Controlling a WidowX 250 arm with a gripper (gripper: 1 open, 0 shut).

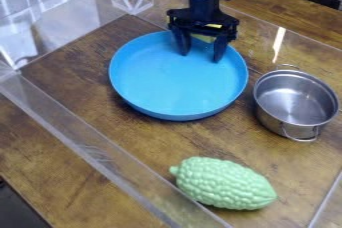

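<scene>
My black gripper (201, 44) is at the back of the blue plate (178, 84), low over its rear rim with fingers pointing down. A yellow object (209, 37) shows partly behind the fingers; I cannot tell whether the fingers hold it or the plate's rim, or how wide they stand.
A steel pot (291, 100) stands to the right of the plate, and a green bumpy vegetable toy (225, 182) lies at the front. Clear walls border the wooden work surface (87, 132), including at the front left.
</scene>
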